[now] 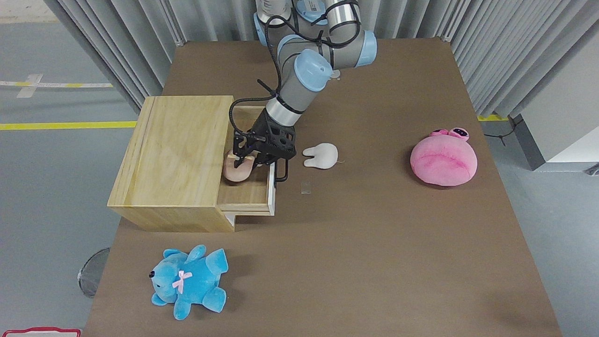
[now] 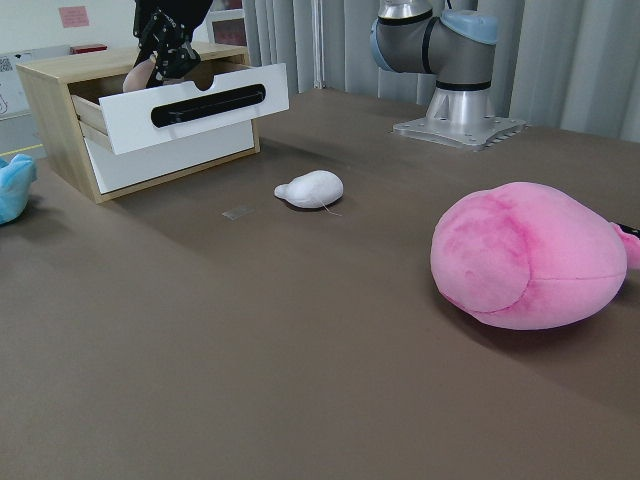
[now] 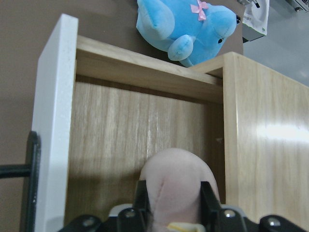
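Observation:
My black gripper is over the open top drawer of the wooden cabinet, shut on a pale pink plush toy. In the wrist view the toy sits between the fingers above the drawer floor; in the left view it is partly hidden behind the white drawer front. Whether it touches the drawer floor I cannot tell.
A white mouse plush lies right of the drawer, a pink plush farther right, a blue bear in front of the cabinet. The table's near right is clear.

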